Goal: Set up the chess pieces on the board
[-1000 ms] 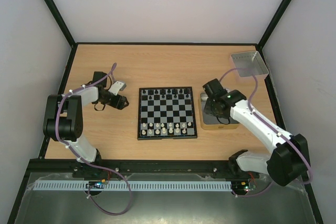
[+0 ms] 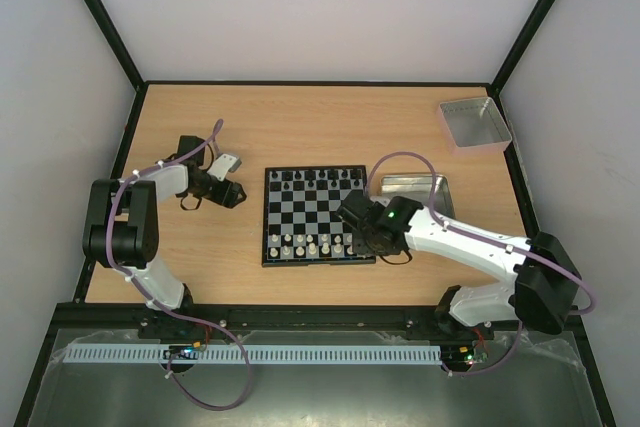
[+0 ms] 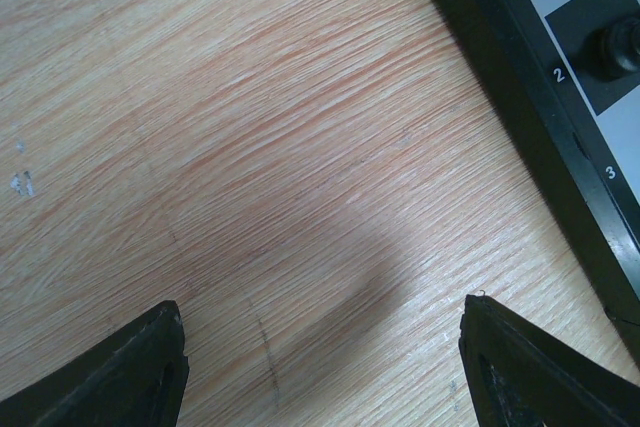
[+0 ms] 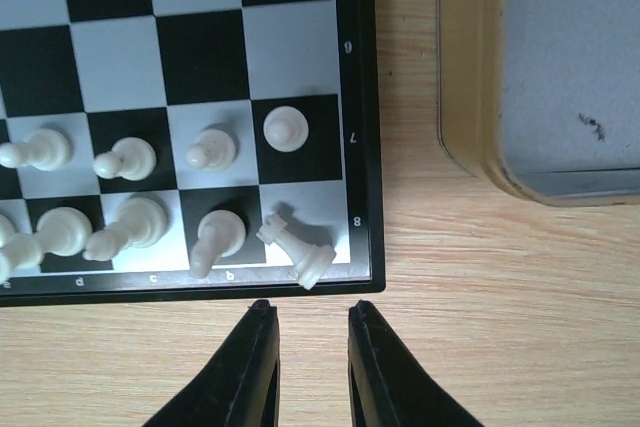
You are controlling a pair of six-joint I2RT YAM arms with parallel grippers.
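Observation:
The white rook [image 4: 298, 249] lies tipped on its side at the board's corner square by the 8, its base over the dark border. My right gripper stands just off that edge, open and with nothing between its fingers. White pieces such as the pawn [image 4: 286, 129] stand upright in two rows on the chessboard [image 2: 315, 197]. Black pieces [image 2: 310, 177] line the board's far side in the top view. Over bare wood left of the board, my left gripper is open and empty.
A metal tray [image 4: 470, 97] sits right of the board, its visible floor bare but for a dark mark. At the back right stands a clear bin [image 2: 475, 127]. Bare table [image 2: 330, 127] stretches behind the board.
My right gripper has moved left from above the tray to the board's near right corner. The left arm shows no clear movement.

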